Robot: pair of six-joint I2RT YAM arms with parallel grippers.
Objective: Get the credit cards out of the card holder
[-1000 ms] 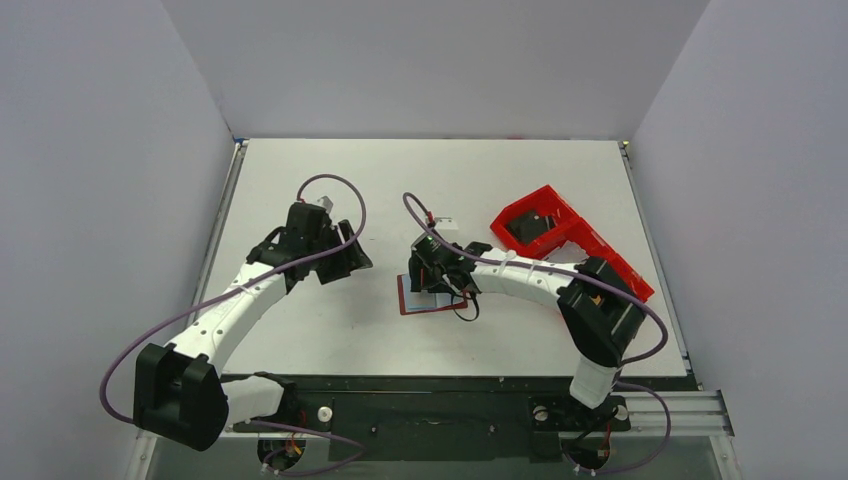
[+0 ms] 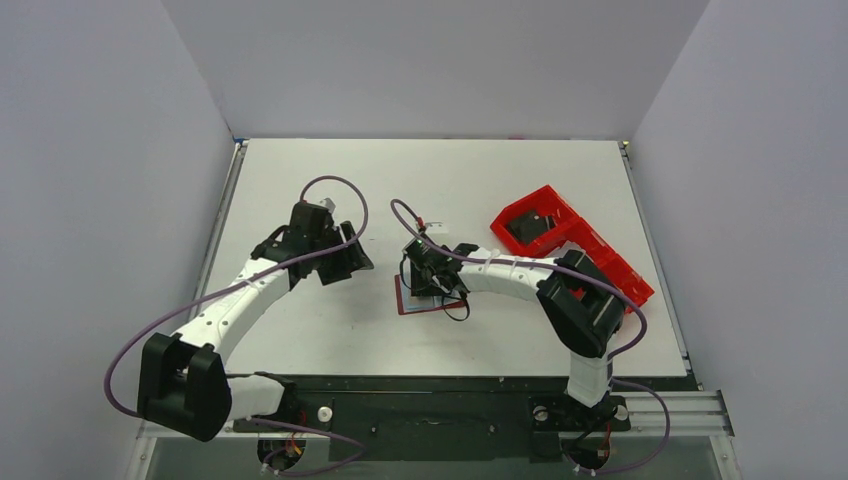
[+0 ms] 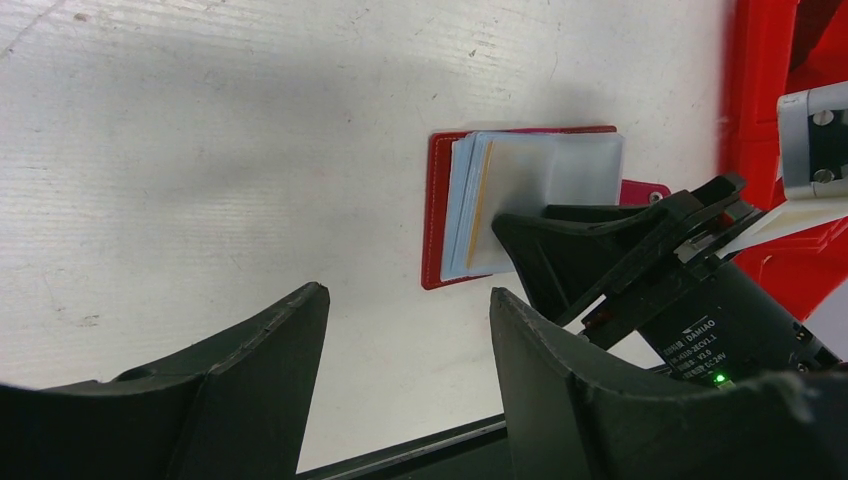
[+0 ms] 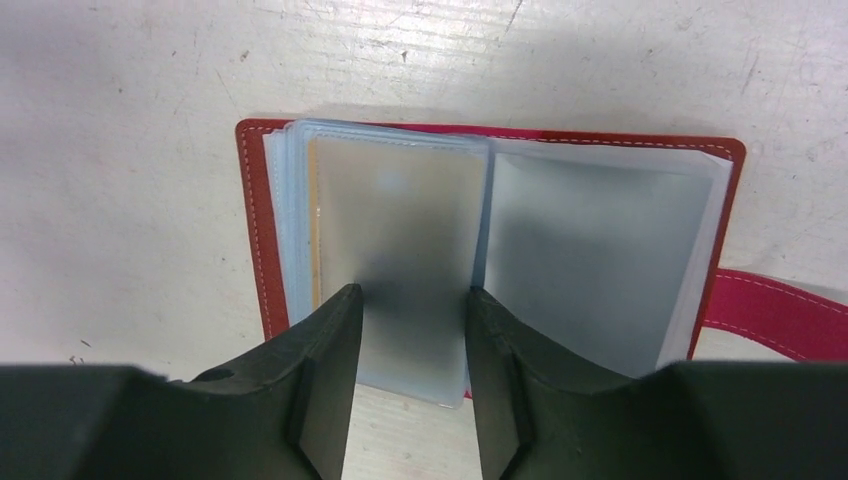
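The red card holder [image 4: 722, 240] lies spread open on the table, its clear pages facing up. On its left half is a stack of bluish sleeves, the top one [image 4: 410, 215] showing a pale card-like piece with an orange edge line; the right half has a clear, greyish page [image 4: 600, 250]. In the right wrist view my right gripper has its fingertips apart over the left stack, one near the inner edge of the top sleeve; whether they touch it is unclear. My left gripper is open to the holder's left, with nothing between its fingers.
At the right of the table stands a red divided tray [image 2: 604, 252] with dark items in its far compartment [image 2: 530, 228]; the right arm passes over part of it. A red strap [image 4: 780, 310] extends from the holder. The table's left and back are clear.
My right gripper has moved left over the holder's left stack. The holder sits very slightly further left. My left gripper has barely shifted.
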